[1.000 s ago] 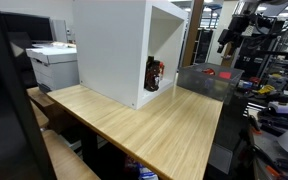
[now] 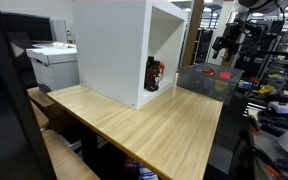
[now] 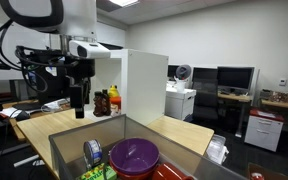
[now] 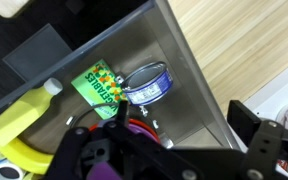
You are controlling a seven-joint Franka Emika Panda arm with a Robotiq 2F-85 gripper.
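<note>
My gripper is open above a grey bin (image 4: 199, 85), with its fingers spread wide and nothing between them. Inside the bin, in the wrist view, a blue-labelled can (image 4: 147, 83) lies beside a green vegetables packet (image 4: 96, 84). A yellow bottle (image 4: 22, 117) rests at the left, and a purple bowl (image 4: 102, 171) with a red rim around it is partly hidden by the gripper. Exterior view 2 shows the gripper (image 3: 81, 98) above the bin's far left part, close to the can (image 3: 92, 152) and the purple bowl (image 3: 135, 157).
A wooden table (image 2: 164, 127) adjoins the bin, mostly bare at its front. On it stands a large white shelf box (image 2: 124, 50) with dark and red bottles (image 2: 153, 74) by its opening. Monitors and a fan (image 3: 183, 73) are in the background.
In exterior view 1 the arm's end has come down slightly over the bin. The table and the shelf box look unchanged.
</note>
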